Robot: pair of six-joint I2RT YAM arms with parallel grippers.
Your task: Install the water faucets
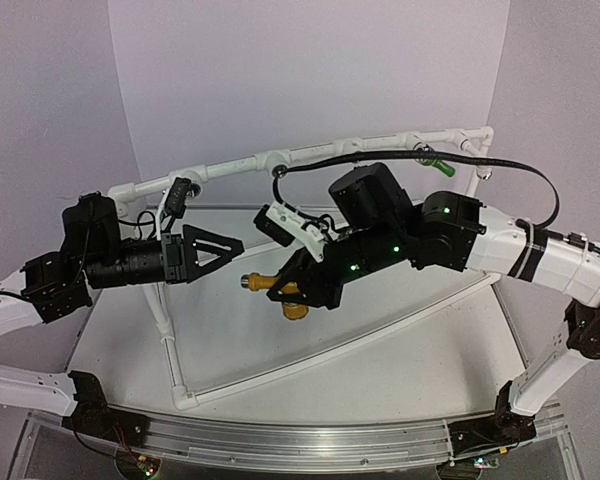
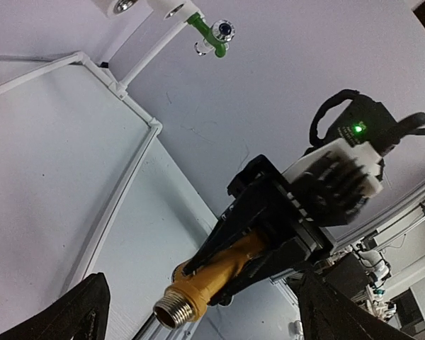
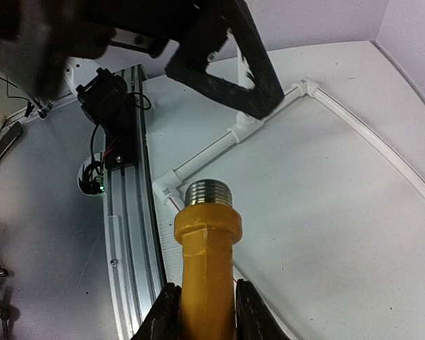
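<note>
An orange faucet with a threaded metal end hangs in mid-air, my right gripper shut on it. The threaded end points left toward my left gripper, which stands open a short way from it, nothing between its fingers. The white pipe frame has several fittings along its top bar. A green faucet sits on the right part of that bar.
The lower white pipes lie on the pale board. A metal rail runs along the front edge. Grey walls surround the frame at the back and sides.
</note>
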